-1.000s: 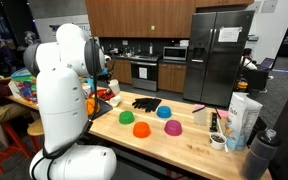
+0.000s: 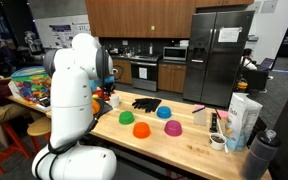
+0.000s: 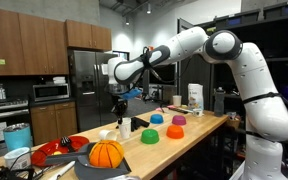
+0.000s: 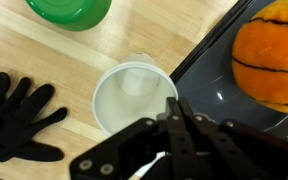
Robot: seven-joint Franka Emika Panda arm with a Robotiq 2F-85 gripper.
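Note:
In the wrist view a white round cup point(image 4: 134, 98) is seen from above, open side up and empty inside. My gripper has its fingertips together, over the cup's right rim. Whether the thin rim lies between them cannot be told. From the second exterior view, the gripper point(image 3: 123, 112) points down just above a white cup point(image 3: 125, 127) on the table. The first exterior view shows the gripper point(image 2: 105, 91) small and dark near the white cup point(image 2: 115, 101).
An orange plush basketball point(image 4: 274, 58) rests in a dark tray point(image 4: 219, 90) beside the cup. A green bowl point(image 4: 70, 8) and a black glove point(image 4: 16, 122) lie close by. An orange bowl point(image 2: 141, 130) and a pink bowl point(image 2: 173, 132) stand farther along the table.
The arm has come down in the first exterior view, bringing my gripper lower and nearer the white cup. The bowls and glove have stayed in place.

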